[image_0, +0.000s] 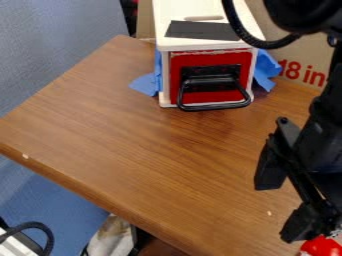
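Note:
My black gripper (283, 188) is at the right edge of the view, above the wooden table (134, 170), its two fingers apart with the gap between them open. A red object (321, 247) with some white shows at the bottom right corner, just below the lower finger, partly cut off by the frame. At the back of the table stands a white box with a red front (207, 75) and a black handle, resting by blue tape or cloth.
A cardboard box (301, 65) stands behind at the right. The left and middle of the table are clear. Its left edge drops to a blue-grey area. Cables and pale items lie below at the bottom left.

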